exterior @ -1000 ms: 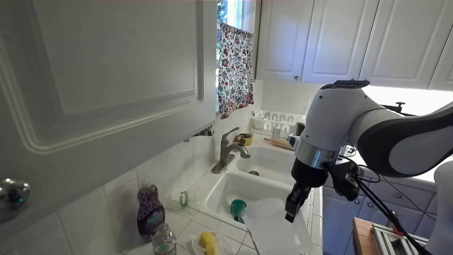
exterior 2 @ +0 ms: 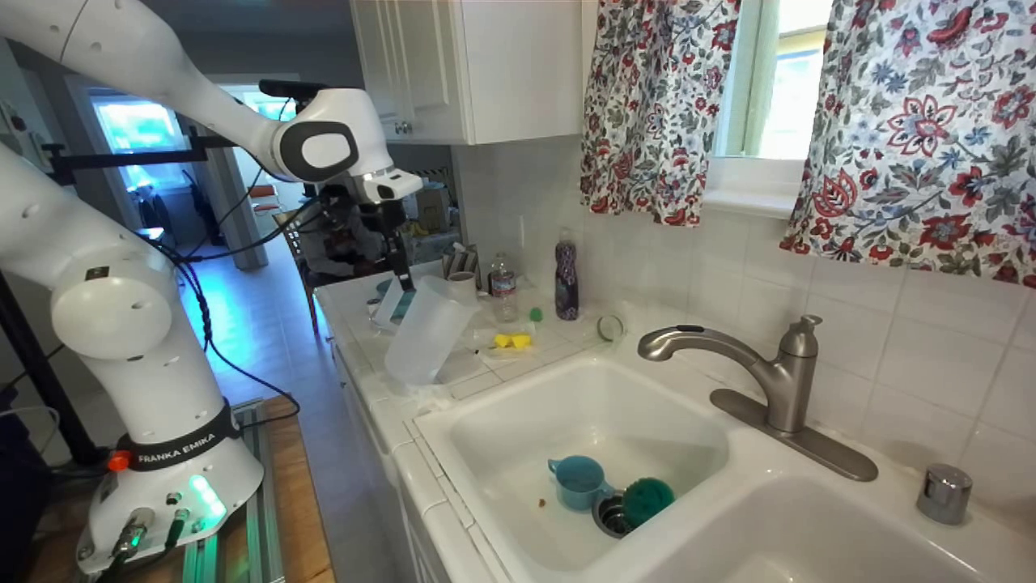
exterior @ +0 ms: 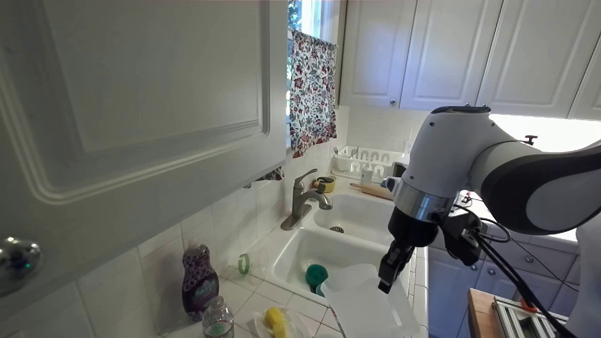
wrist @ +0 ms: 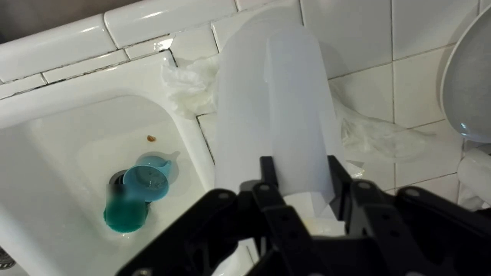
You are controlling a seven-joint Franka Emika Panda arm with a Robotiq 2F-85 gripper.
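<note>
A flexible, translucent white plastic sheet (wrist: pixel 294 115) hangs curved over the counter beside the sink. My gripper is shut on its near end, with the bent plastic between the fingers. In exterior view 2 the sheet (exterior 2: pixel 427 335) tilts down from my gripper (exterior 2: pixel 405 283) above the left counter. Exterior view 1 has the sheet (exterior: pixel 366 298) in the foreground under my gripper (exterior: pixel 385 285), covering part of the counter and sink edge. Whether its lower edge touches the tiles cannot be made out.
In the sink basin lie a blue cup (exterior 2: pixel 579 481) and a green round item (exterior 2: pixel 647 500) by the drain. A purple bottle (exterior 2: pixel 566 280), a clear bottle (exterior 2: pixel 503 288) and a yellow item (exterior 2: pixel 512 341) stand or lie on the counter. The faucet (exterior 2: pixel 757 374) rises behind the sink.
The arm has shifted very slightly to the right in exterior view 1, and the sheet's lower right edge with it. The grip on the sheet looks the same.
</note>
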